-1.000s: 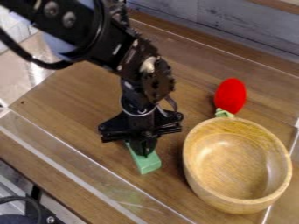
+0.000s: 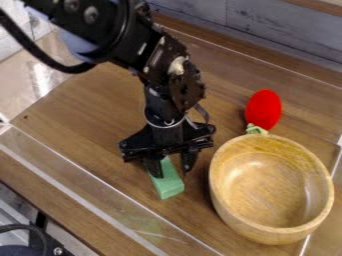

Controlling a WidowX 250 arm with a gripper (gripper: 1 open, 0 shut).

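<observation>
My black gripper [image 2: 167,158] reaches down in the middle of the wooden table, its fingers over the upper end of a small green block [image 2: 168,184]. The block lies flat just left of a large wooden bowl [image 2: 271,210]. Whether the fingertips are closed on the block is hard to see; they look a little apart around its top end.
A red object with a pale green base [image 2: 263,110] lies behind the bowl at the right. The table's left part [image 2: 80,125] is bare. A wall runs along the back, and a rail or edge crosses the lower left.
Over the last second my gripper has shifted slightly and its fingers appear to have spread somewhat at the block. The block stays about where it was.
</observation>
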